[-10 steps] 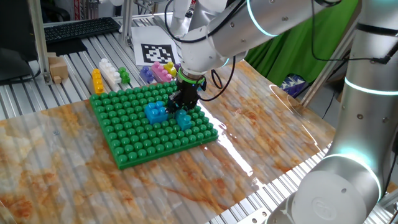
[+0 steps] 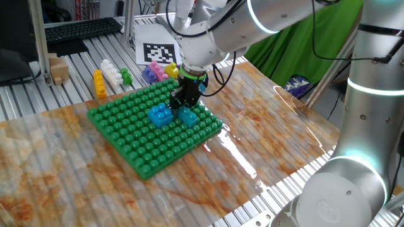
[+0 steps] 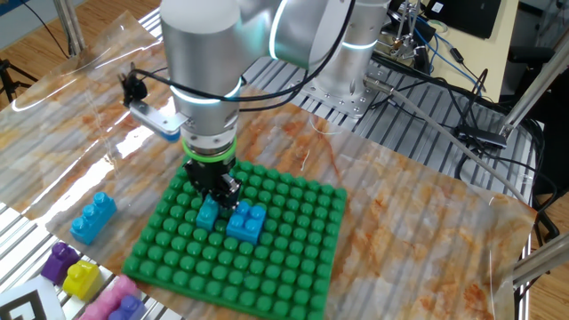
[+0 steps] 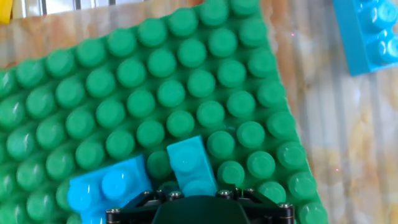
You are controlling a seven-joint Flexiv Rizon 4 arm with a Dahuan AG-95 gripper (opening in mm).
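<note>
A green studded baseplate (image 2: 129, 145) lies on the marbled sheet. A wider blue brick (image 3: 246, 222) and a narrow blue brick (image 3: 207, 213) sit on it side by side, with a small gap between them. My gripper is low over the plate, its black fingers closed at both sides of the narrow blue brick (image 4: 188, 160). The gripper body hides that brick's near end. The wider blue brick (image 4: 115, 183) stands just left of the gripper in the wrist view.
Off the plate lies another blue brick (image 3: 93, 218). Purple (image 3: 60, 261), yellow (image 3: 83, 279) and pink (image 3: 116, 298) bricks are near a printed marker sheet (image 2: 158, 50). Orange (image 2: 99, 83), white (image 2: 112, 72) and green (image 2: 127, 76) bricks line the plate's far side. The sheet's near part is bare.
The baseplate has turned on the sheet, its near corner swinging right and toward the camera. Both bricks on it turned along, while my gripper stayed at the narrow brick and rotated slightly.
</note>
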